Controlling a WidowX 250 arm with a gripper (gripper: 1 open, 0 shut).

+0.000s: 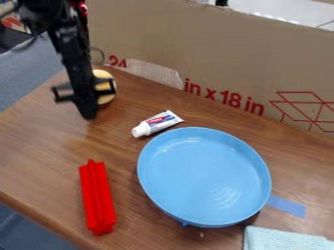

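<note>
My black gripper [81,98] is low over the left back of the wooden table, just left of and in front of a yellow object [105,83], which it partly hides. The gripper is blurred; whether anything is between its fingers is hard to see. A toothpaste tube [156,123] lies right of it, a blue plate [204,177] sits at the right front, and a red bar-shaped object [98,195] lies at the front left.
A cardboard panel [222,59] stands along the back. A folded light cloth [284,240] is at the front right. The wooden table [53,146] is otherwise clear on the left.
</note>
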